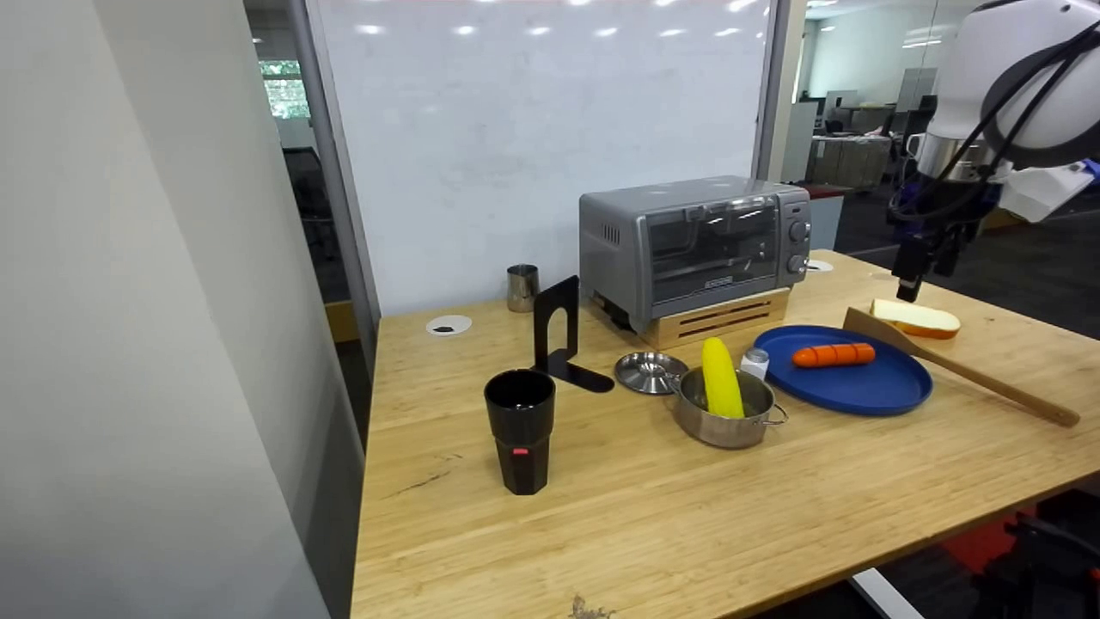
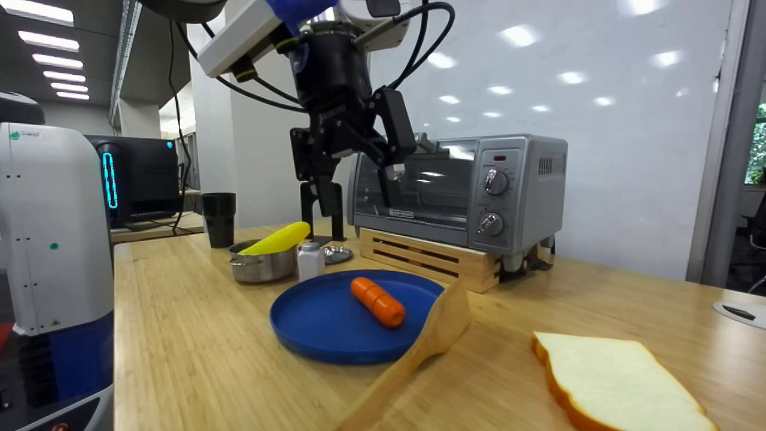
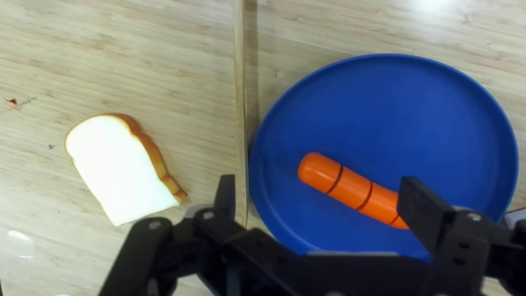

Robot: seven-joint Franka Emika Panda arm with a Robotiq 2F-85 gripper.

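Observation:
My gripper stands open above the table, with its fingers wide apart and nothing held. Below it in the wrist view is a blue plate (image 3: 384,103), on which lies an orange sausage-like piece (image 3: 349,187) with dark rings; one finger hides its right end. The wooden spatula (image 3: 240,113) stands on edge against the plate's left side. Farther left lies a bread slice (image 3: 118,167), flat on the wood. Exterior view 2 has the gripper clearly above plate height, in front of the toaster oven (image 2: 459,187).
Beside the plate are a small white bottle (image 2: 310,261) and a metal pot (image 1: 724,428) with a yellow piece (image 1: 721,380) in it. A pot lid (image 1: 650,372), a black stand (image 1: 557,330) and a black cup (image 1: 521,433) are farther off. The table's front is clear.

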